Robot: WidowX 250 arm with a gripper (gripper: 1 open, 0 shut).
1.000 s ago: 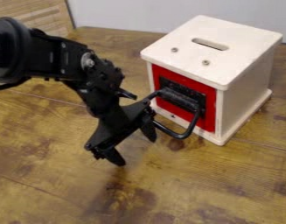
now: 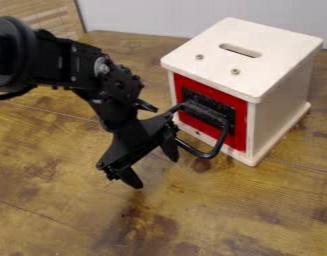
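Observation:
A white wooden box [image 2: 277, 115] with a red front panel [image 2: 187, 85] stands at the right, with a slot and two small bolts on its top. On the red panel is a black fitting [image 2: 206, 110], from which a thick black loop, a handle or cable, curves down and toward the arm. My black gripper [image 2: 150, 170] points down just left of and in front of the box, its two fingertips apart near the wooden surface, with nothing visible between them. Whether it touches the black loop behind it is unclear.
The worn wooden table [image 2: 233, 220] is clear in front and at the left. A light wooden board [image 2: 32, 15] stands at the back left edge.

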